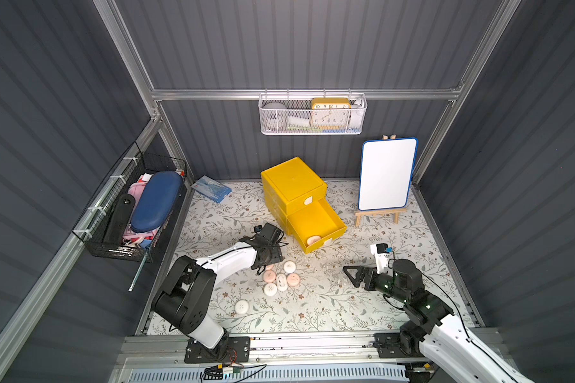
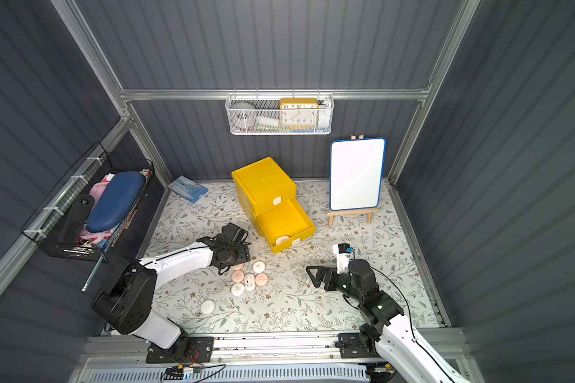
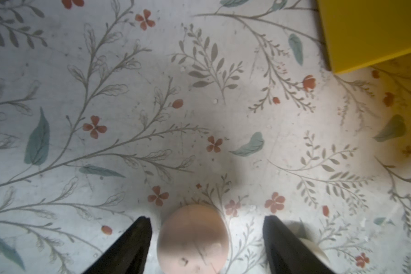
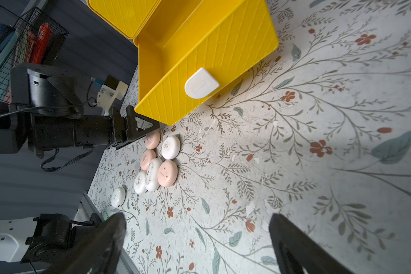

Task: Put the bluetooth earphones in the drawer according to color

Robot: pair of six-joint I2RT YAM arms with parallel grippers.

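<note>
A yellow drawer unit (image 1: 294,182) stands at the back, its lower drawer (image 1: 316,220) pulled out with a white earphone case (image 1: 313,240) inside near the front. On the table in front are pink cases, among them one pink case (image 1: 293,279), and white cases such as a white case (image 1: 289,266). My left gripper (image 1: 269,259) is low over the group's far end. In the left wrist view its fingers (image 3: 132,246) stand apart, with a pink case (image 3: 194,237) between them, gaps showing on both sides. My right gripper (image 1: 359,276) is open and empty, to the right of the cases.
A lone white case (image 1: 241,307) lies near the front left. A whiteboard (image 1: 387,173) on an easel stands at the back right, and a blue packet (image 1: 211,189) at the back left. Bare table lies between the cases and my right gripper.
</note>
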